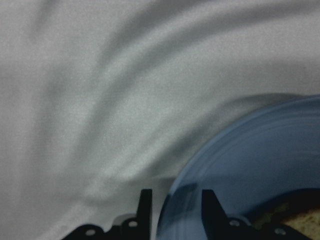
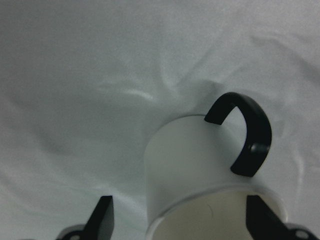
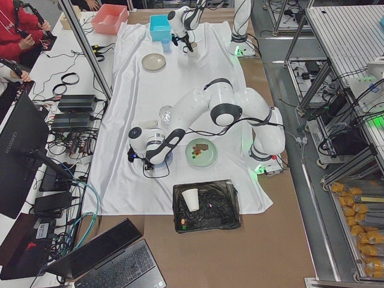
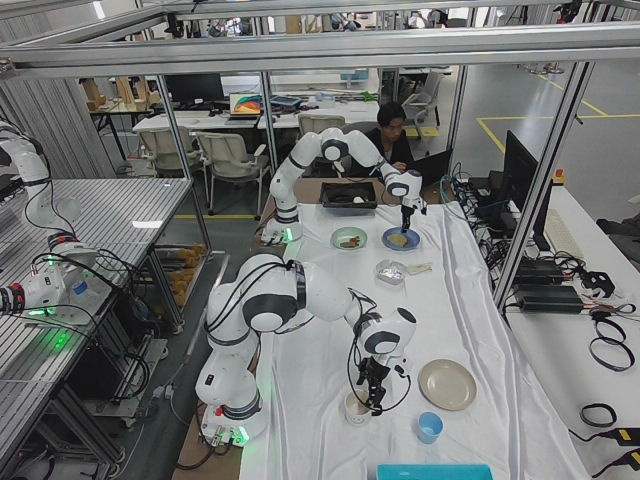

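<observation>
In the left wrist view my left gripper stands open over the rim of a blue plate (image 1: 270, 135), which holds browned food (image 1: 295, 220). The camera right view shows that gripper (image 4: 405, 215) at the blue plate (image 4: 388, 237) at the far end. In the right wrist view my right gripper is open around the near end of a white mug (image 2: 185, 155) standing upright with a black handle (image 2: 255, 150); one finger is at the mug's mouth. Whether it touches is unclear.
A green plate (image 3: 201, 159) with food, a black lined bin (image 3: 216, 219) with a white cup, a foil bowl (image 4: 390, 272), a beige plate (image 4: 447, 385), a blue cup (image 4: 430, 428) and a turquoise bin (image 4: 433, 472) are nearby. The cloth between stations is largely clear.
</observation>
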